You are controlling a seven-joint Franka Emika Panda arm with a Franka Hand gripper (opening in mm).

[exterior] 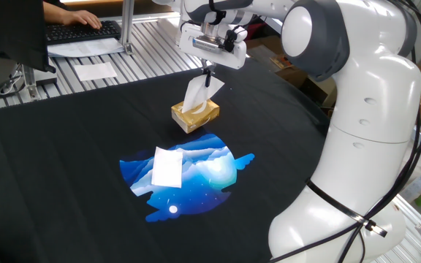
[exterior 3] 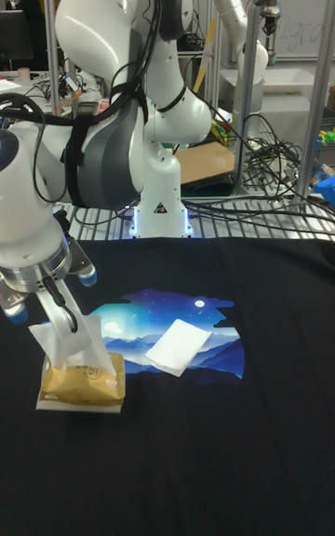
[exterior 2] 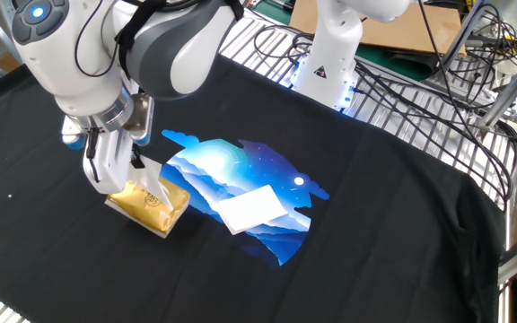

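A gold tissue pack [exterior: 196, 115] lies on the black cloth, and a white tissue [exterior: 195, 93] stands up out of its top opening. Over the pack, my gripper [exterior: 207, 82] points downward, its dark fingers close together at the upper part of the tissue. They appear shut on that tissue, whose lower end is still in the pack. From the opposite side, the hand hides part of the pack [exterior 2: 155, 208] and tissue. A folded white sheet [exterior 3: 179, 346] rests flat on a blue print on the cloth beside the pack.
Black cloth [exterior: 57, 175] covers the table, with wide free room around the print. In the first exterior view, a person's hand [exterior: 83, 19] is on a keyboard [exterior: 86, 31] beyond the cloth. A second paper [exterior: 96, 71] lies on the metal slats.
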